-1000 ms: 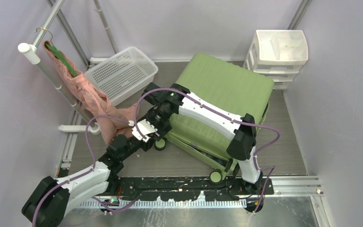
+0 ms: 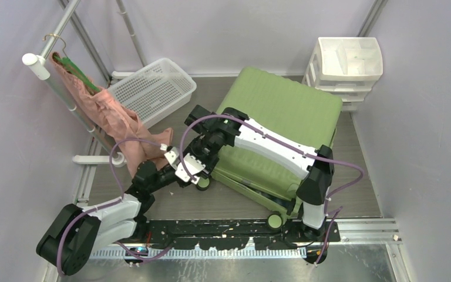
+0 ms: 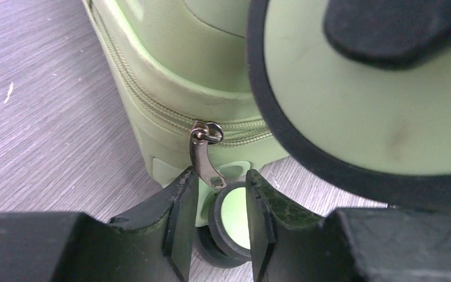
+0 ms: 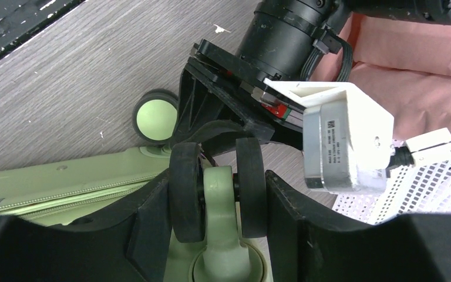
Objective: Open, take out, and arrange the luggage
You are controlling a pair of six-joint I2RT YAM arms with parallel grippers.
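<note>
A green suitcase (image 2: 282, 106) lies with its lower edge slightly parted. In the left wrist view a metal zipper pull (image 3: 205, 155) hangs at its corner, above a wheel (image 3: 233, 214). My left gripper is part open around the pull's lower end; whether it touches cannot be told. In the right wrist view my right gripper is shut on a suitcase wheel (image 4: 223, 252). From above, both grippers meet at the suitcase's left corner, mostly hidden by the arms.
A white basket (image 2: 152, 88) stands at the back left, beside pink trousers (image 2: 111, 117) on a rail. White drawers (image 2: 346, 59) stand at the back right. Bare floor shows left of the suitcase's front edge.
The suitcase and both arms have shifted slightly to the right and toward the front.
</note>
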